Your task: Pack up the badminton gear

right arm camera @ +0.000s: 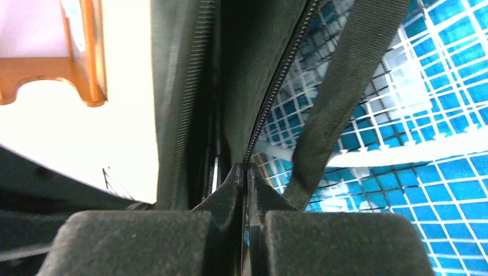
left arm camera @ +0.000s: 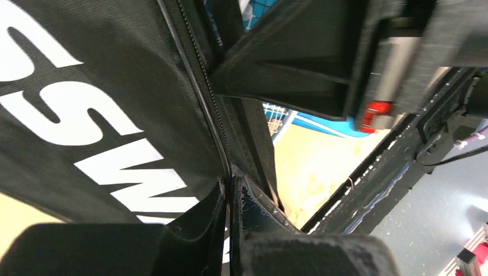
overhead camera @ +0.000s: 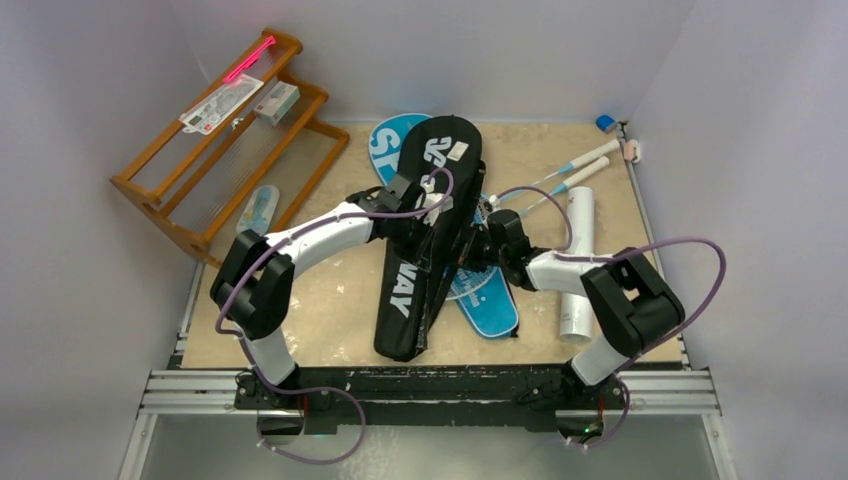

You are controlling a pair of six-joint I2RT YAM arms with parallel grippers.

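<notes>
A long black racket bag (overhead camera: 402,312) with white lettering lies lengthwise on the table, its zipper side parted. In the left wrist view, one zippered edge (left arm camera: 201,98) of the bag runs down into the fingertips of my left gripper, shut on that thin edge. The other zippered edge (right arm camera: 276,86) meets the tips of my right gripper, which is shut on it. Two rackets have their white handles (overhead camera: 592,172) toward the back right; their strings (right arm camera: 443,86) show beside the bag in the right wrist view, and their heads are largely hidden from above.
A blue cover (overhead camera: 490,308) lies right of the bag, and another blue piece (overhead camera: 386,150) sticks out behind it. A white tube (overhead camera: 578,318) stretches along the right, under my right arm. At the back left is a wooden rack (overhead camera: 150,195). The left front tabletop is clear.
</notes>
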